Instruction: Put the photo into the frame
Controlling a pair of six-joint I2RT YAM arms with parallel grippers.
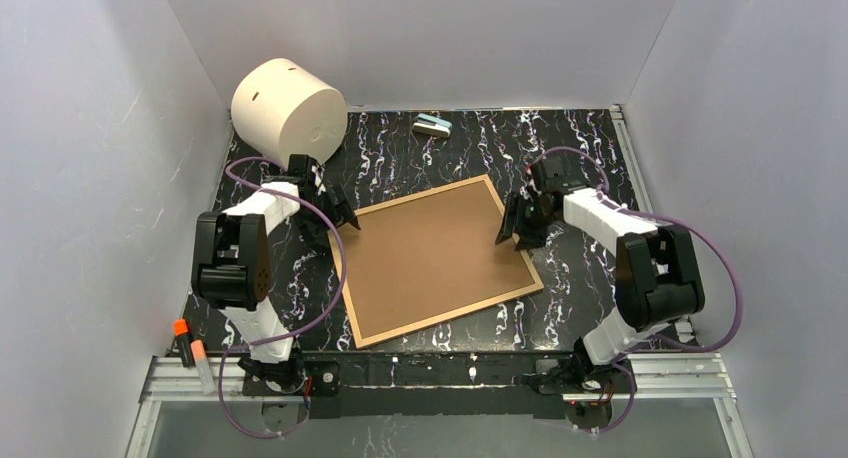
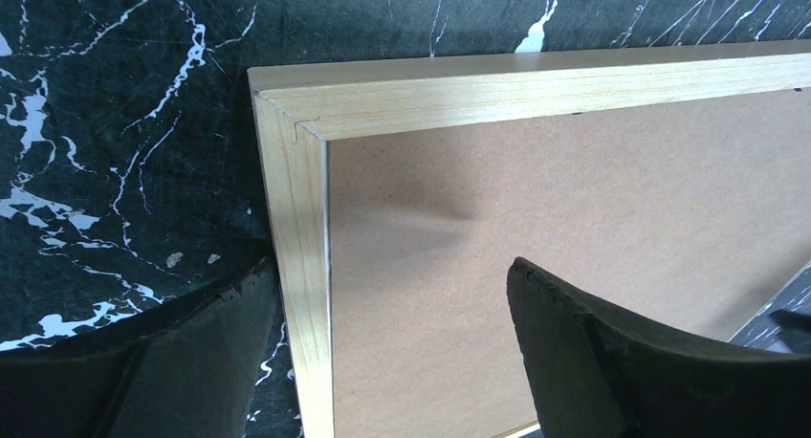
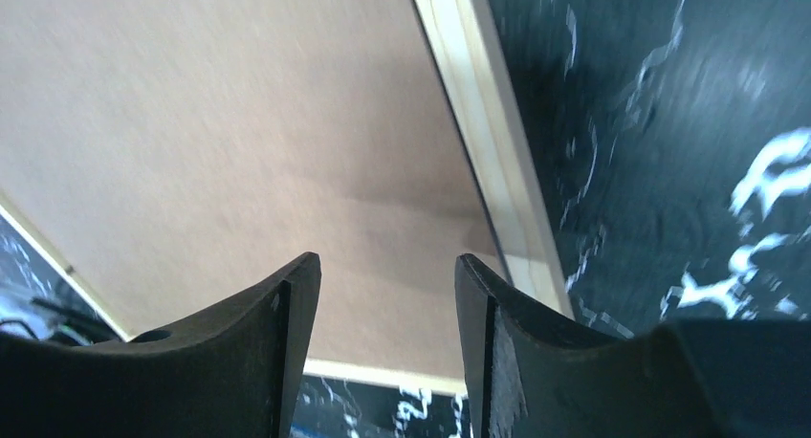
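The frame (image 1: 430,192) lies flat and tilted across the middle of the table, its pale wood rim surrounding a brown board (image 1: 430,253). No photo can be made out. At the frame's upper-left corner, my left gripper is open astride the left rim (image 2: 296,228); one finger (image 2: 191,352) is outside it, the other over the board. Over the board beside the right rim (image 3: 493,161), my right gripper has its fingers a little apart. Board, a strip of the pale rim and dark table show behind that gap.
A large cream roll (image 1: 290,113) stands at the back left. A stapler (image 1: 432,126) lies at the back edge, and orange-capped markers (image 1: 202,366) are at the front left. Dark marble table is bare right of the frame.
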